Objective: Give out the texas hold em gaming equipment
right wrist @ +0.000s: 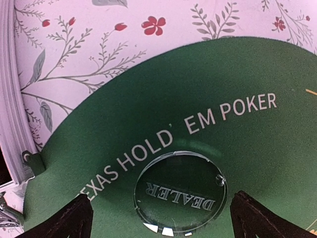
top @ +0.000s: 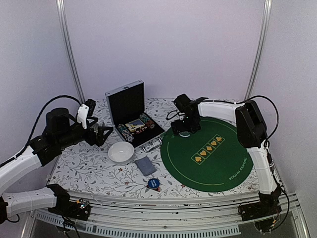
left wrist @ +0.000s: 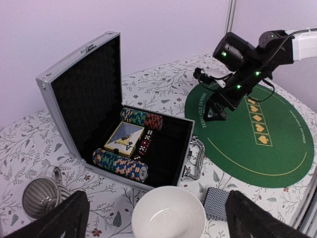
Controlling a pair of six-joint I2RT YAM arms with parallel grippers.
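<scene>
A clear dealer button (right wrist: 181,193) lies flat on the green poker mat (top: 208,171), close to the "Texas Hold Em Poker" lettering. My right gripper is open over the mat, its fingers on either side of the button in the right wrist view and nothing gripped. The silver case (top: 125,101) stands with its lid up; inside are chip rows (left wrist: 120,165), a card deck (left wrist: 125,138) and red dice (left wrist: 145,143). At the left, my left gripper (top: 102,135) hovers open and empty above the table.
In front of the case are a white bowl (top: 121,152), a dark card-like pad (top: 145,166) and a round blue piece (top: 153,183). A metal mug (left wrist: 43,197) shows at the lower left of the left wrist view. The mat's front half is clear.
</scene>
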